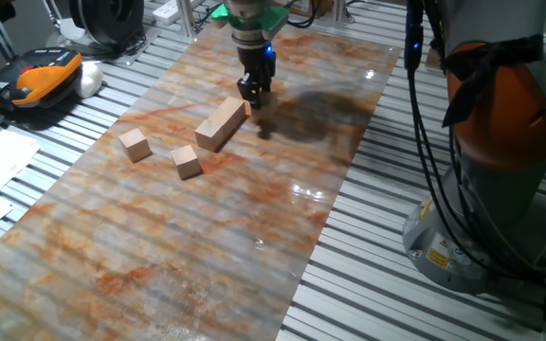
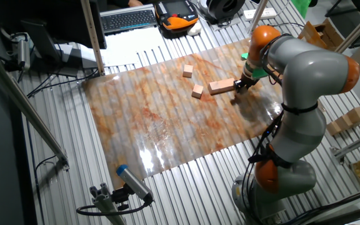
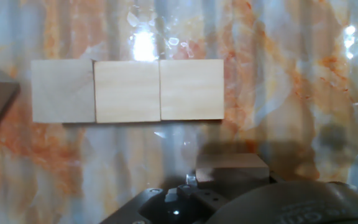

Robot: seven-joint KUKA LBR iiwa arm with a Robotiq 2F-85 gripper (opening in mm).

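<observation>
Three pale wooden cubes stand side by side in a straight row (image 3: 128, 91) in the wrist view; from outside the row (image 1: 222, 124) looks like one long bar. At the bottom of the wrist view my gripper is shut on a wooden cube (image 3: 232, 161), partly hidden by the dark gripper body. The held cube is apart from the row, and its shadow falls on the sheet. In exterior view 1 the gripper (image 1: 257, 94) hangs close to the row's far end, its fingertips dark and hard to make out.
Two loose cubes, one to the left (image 1: 135, 144) and one nearer (image 1: 186, 161), lie apart from the row. The marbled sheet (image 1: 159, 256) is bare towards the front. More wooden blocks (image 2: 347, 120) sit off the sheet behind the arm.
</observation>
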